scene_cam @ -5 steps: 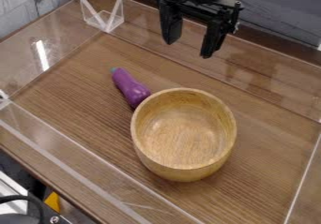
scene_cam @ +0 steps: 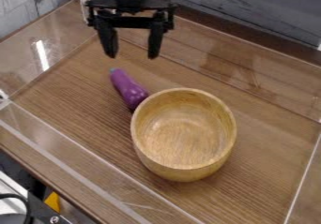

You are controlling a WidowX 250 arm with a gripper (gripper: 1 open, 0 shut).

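Observation:
My gripper (scene_cam: 130,42) is a black two-fingered tool at the top left of the camera view, open, its fingers pointing down with nothing between them. It hangs above and behind a purple eggplant-like object (scene_cam: 127,88), which lies on the wooden surface left of a large tan bowl (scene_cam: 182,134). The bowl is empty.
The wooden tray (scene_cam: 264,78) has raised edges at the back and sides. Its right and back right areas are clear. A small yellow item (scene_cam: 53,201) shows at the lower left edge, beside dark cables.
My gripper has moved left from the upper right to above the purple object and turned. The bowl and purple object lie where they were.

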